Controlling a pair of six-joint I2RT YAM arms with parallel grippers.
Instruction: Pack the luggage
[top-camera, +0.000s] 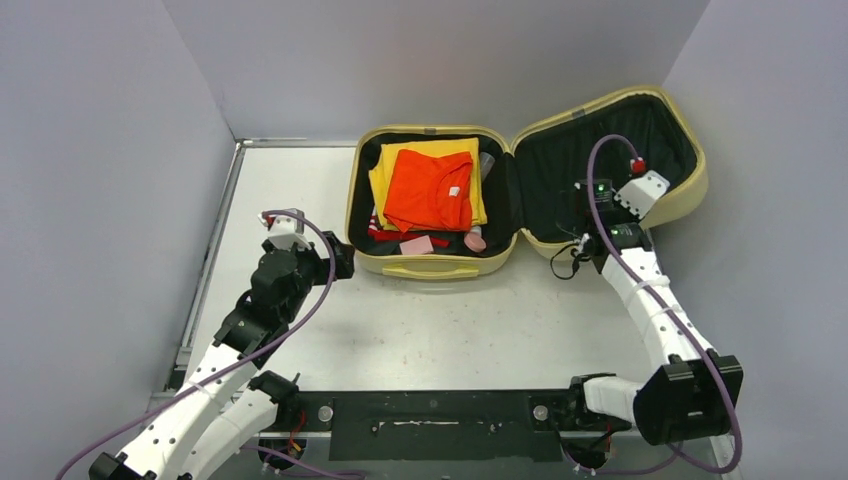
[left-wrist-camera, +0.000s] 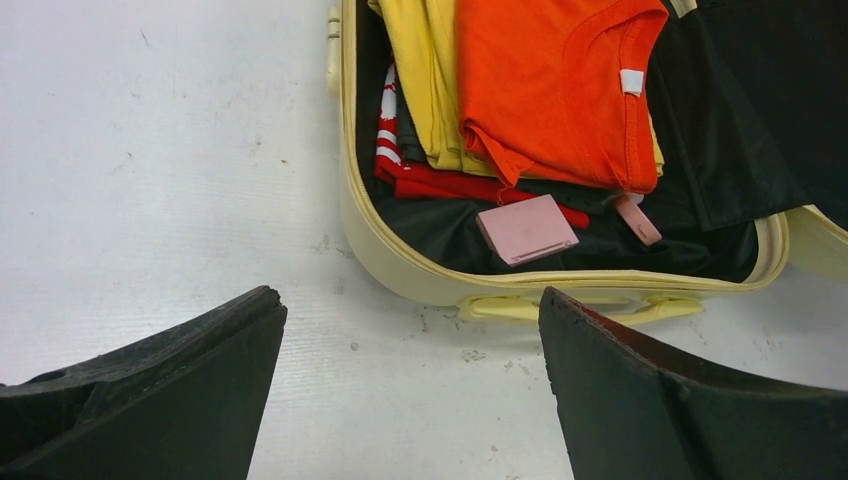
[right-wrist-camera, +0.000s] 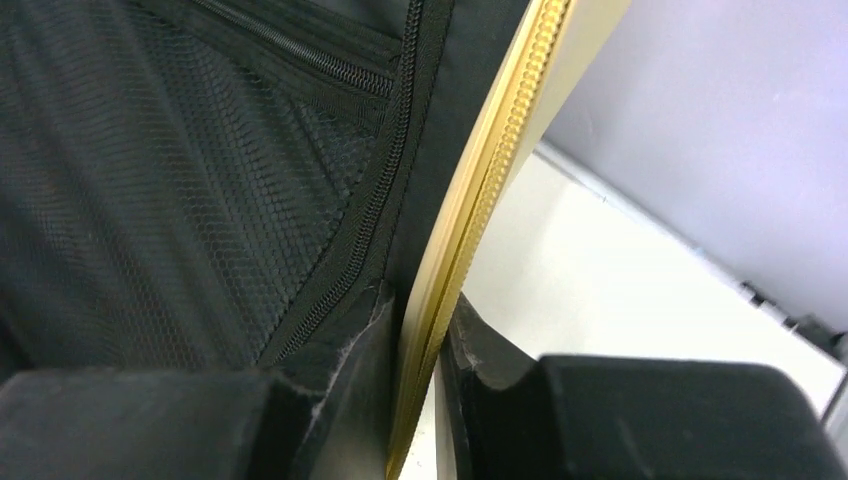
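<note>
The suitcase base (top-camera: 428, 268) lies open on the table, its yellow handle toward me. Inside are a folded yellow garment (top-camera: 383, 185) with an orange shirt (top-camera: 430, 190) on top, a red cloth (left-wrist-camera: 450, 184) under them, and a pink box (left-wrist-camera: 528, 230). On the right, the lid (top-camera: 690, 200) is tilted up off the table. In the right wrist view my right gripper has its fingers against both sides of the lid's rim, shut on it. Left of the base's front corner, my left gripper is open and empty.
Grey walls (top-camera: 430, 60) close in the back and both sides, the right one near the lifted lid. Bare white table (top-camera: 440, 330) lies in front of the suitcase and to its left.
</note>
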